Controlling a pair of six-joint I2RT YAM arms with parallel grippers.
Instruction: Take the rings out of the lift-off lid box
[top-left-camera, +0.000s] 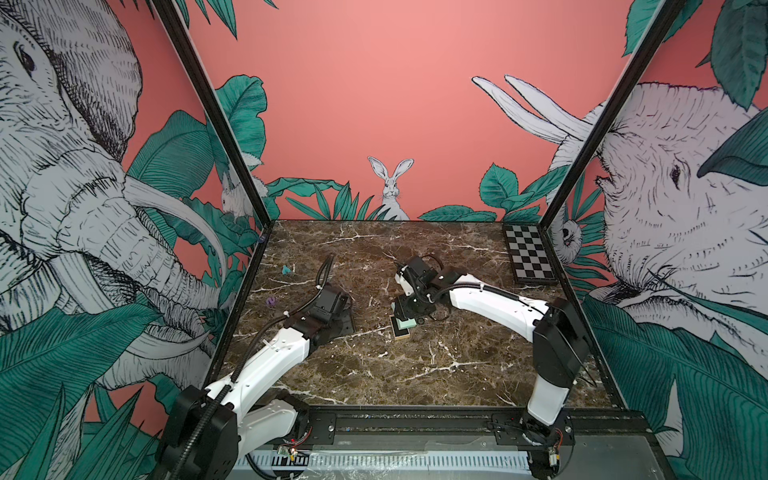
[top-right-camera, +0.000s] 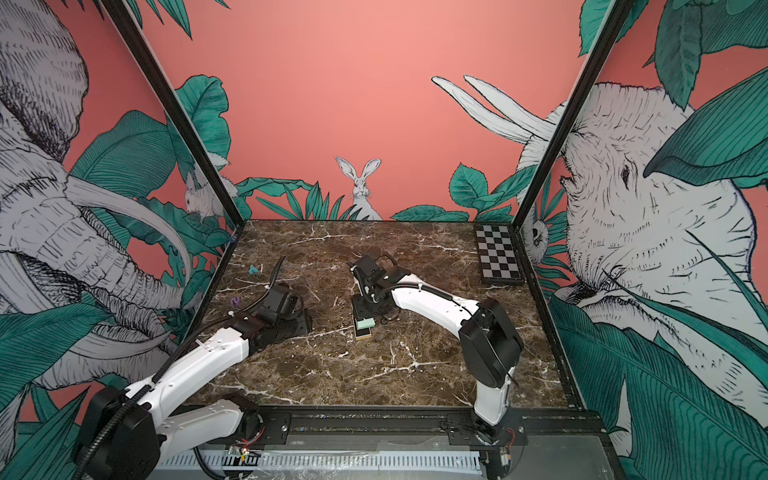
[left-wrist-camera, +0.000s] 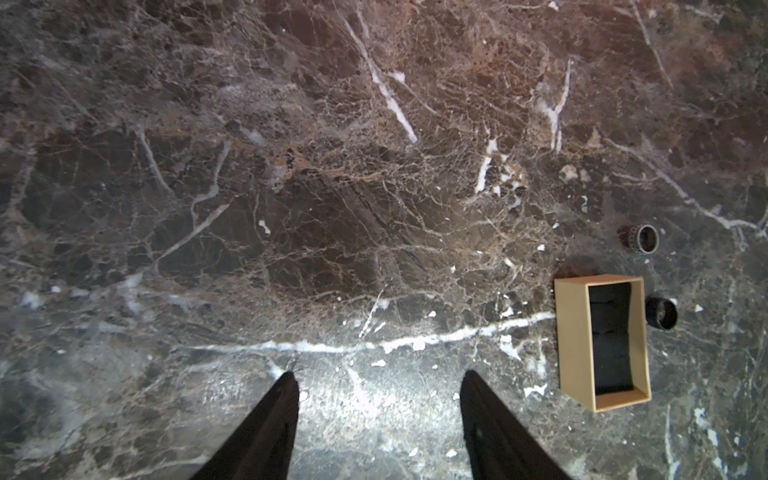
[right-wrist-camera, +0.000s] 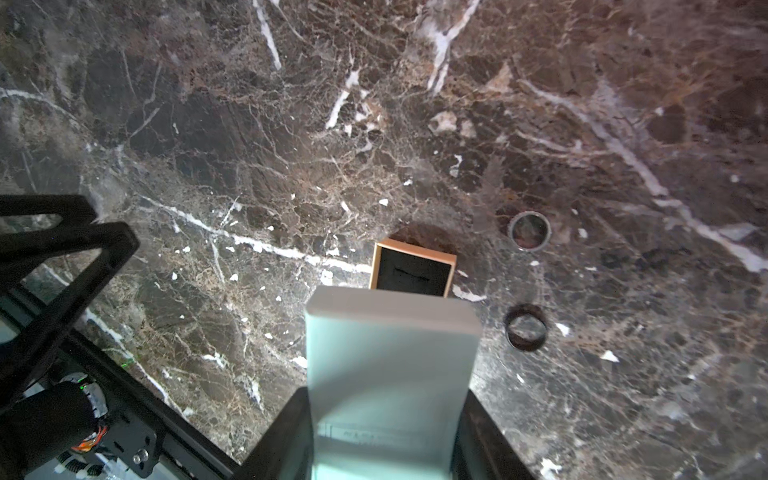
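A small cream box base (left-wrist-camera: 573, 344) with a dark inside stands on the marble table; its floor shows no ring in the left wrist view. Two rings lie outside it: a patterned one (left-wrist-camera: 632, 239) and a dark one (left-wrist-camera: 649, 312). My right gripper is shut on the pale mint lid (right-wrist-camera: 392, 336), held above the box, partly covering it. My left gripper is open with nothing between its fingers, to the left of the box.
A chequered board (top-left-camera: 528, 252) sits at the back right edge. Small cyan (top-left-camera: 285, 269) and purple (top-left-camera: 270, 301) items lie at the left. Much of the table is clear.
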